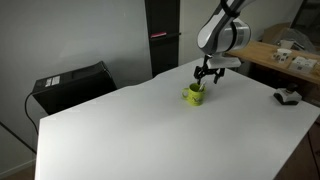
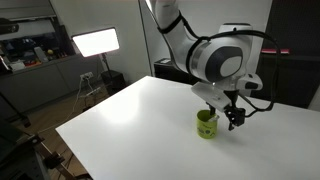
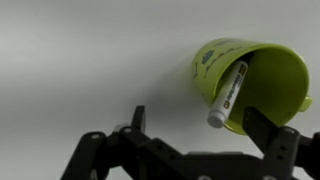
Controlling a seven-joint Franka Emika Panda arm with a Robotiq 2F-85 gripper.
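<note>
A yellow-green mug (image 3: pixel 285 78) with a handle stands on the white table, its mouth facing the camera in the wrist view. Inside it leans a white marker (image 3: pixel 230 92), one end sticking out past the rim. My gripper is open, its two fingers (image 3: pixel 137 119) apart and nothing held; in the wrist view the right finger overlaps the mug's lower edge. From the side, the gripper (image 1: pixel 208 76) appears just above and beside the mug (image 1: pixel 194 96). The second exterior view shows the fingers close over the mug (image 2: pixel 207 125).
Much of the white table (image 1: pixel 130 125) is bare. A black case (image 1: pixel 75 88) lies at its far left edge, and a small dark object (image 1: pixel 288 96) at the right. Behind the arm, a wooden surface (image 1: pixel 270 57) carries several items.
</note>
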